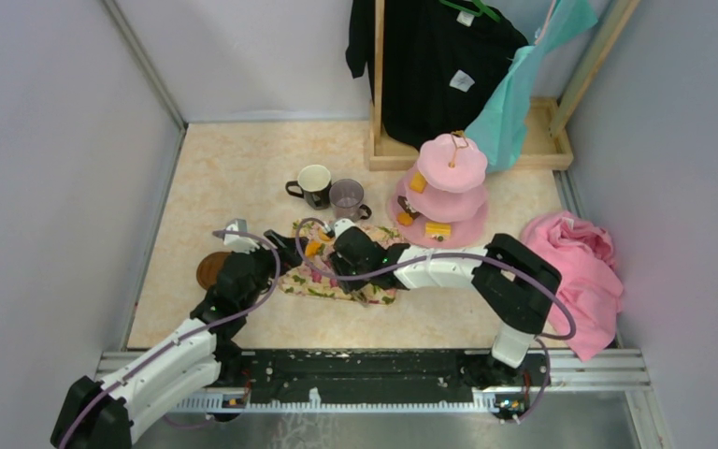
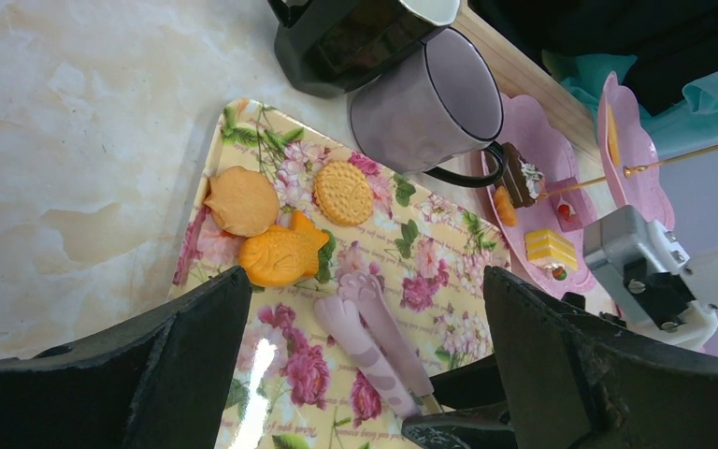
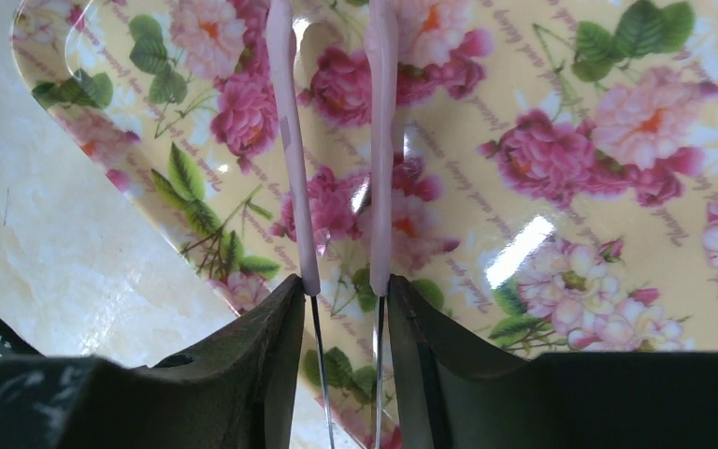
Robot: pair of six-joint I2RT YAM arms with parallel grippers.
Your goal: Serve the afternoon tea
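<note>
Pink tongs [image 3: 383,150] are held over the floral tray [image 3: 542,234] by my right gripper, its fingertips on both handles with the two arms a little apart. My left gripper stands open at the tray's left part, nothing between its fingers. In the left wrist view the tray holds a fish-shaped treat [image 2: 273,258], a flower-shaped biscuit [image 2: 243,200] and a round biscuit [image 2: 343,193]. A pink tiered stand [image 1: 466,229] with cakes and pastries is at the right.
A dark mug [image 1: 316,192] and a grey mug [image 1: 346,198] stand behind the tray. A brown round board [image 1: 208,270] is by the left arm. Pink cloth [image 1: 570,276] lies at the right edge; a wooden rack [image 1: 552,140] with clothes is at the back. The back-left table is clear.
</note>
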